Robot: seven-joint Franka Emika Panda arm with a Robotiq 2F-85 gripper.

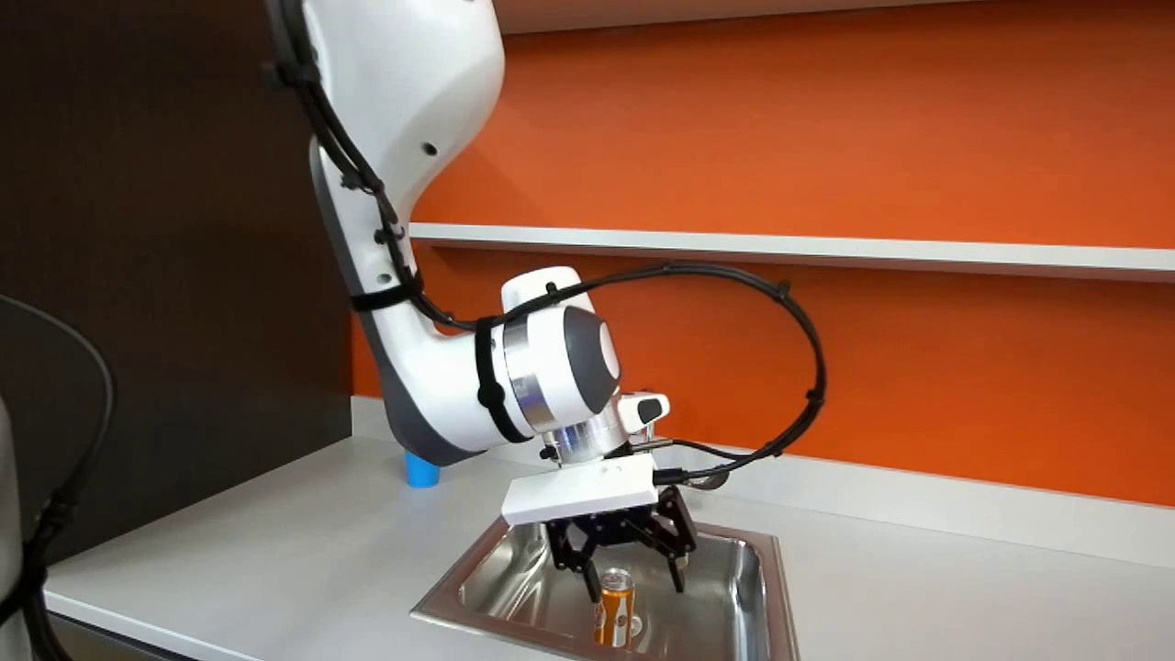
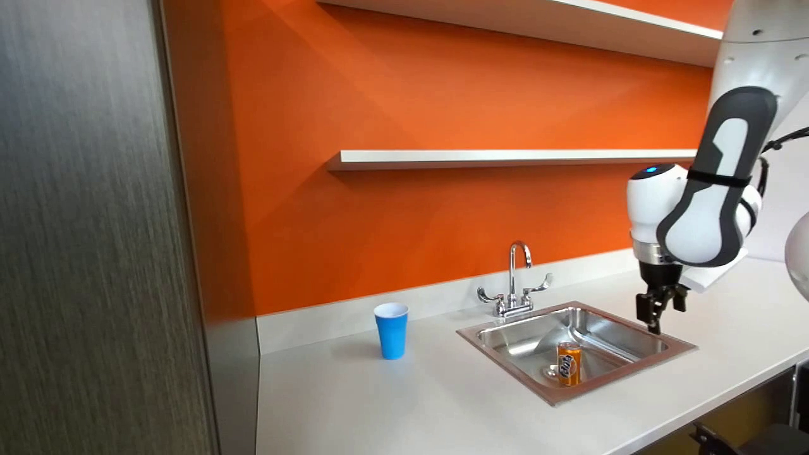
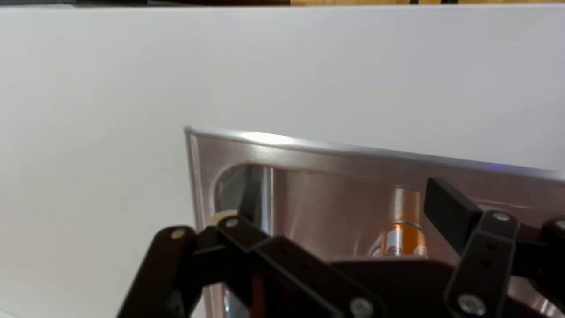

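Note:
An orange can [image 1: 617, 610] stands upright in the metal sink [image 2: 485, 327], near its front side. My gripper [image 1: 636, 588] is open, its two black fingers spread apart with nothing seen between them. In the second exterior view the gripper [image 2: 665, 317] hangs above the sink's right side, clear of the can [image 2: 569, 364]. From the wrist, the can [image 3: 403, 241] shows beyond the gripper, nearer the right finger [image 3: 449, 214]; its lower part is hidden behind the black linkage. A small yellowish patch [image 3: 221, 216] shows by the left finger; what it is stays unclear.
A blue cup [image 2: 392, 333] stands upright on the counter left of the sink. Behind the sink rises a chrome faucet [image 2: 513, 280] with two handles. A white shelf [image 2: 516, 157] runs along the orange wall. Counter on both sides of the sink is largely bare.

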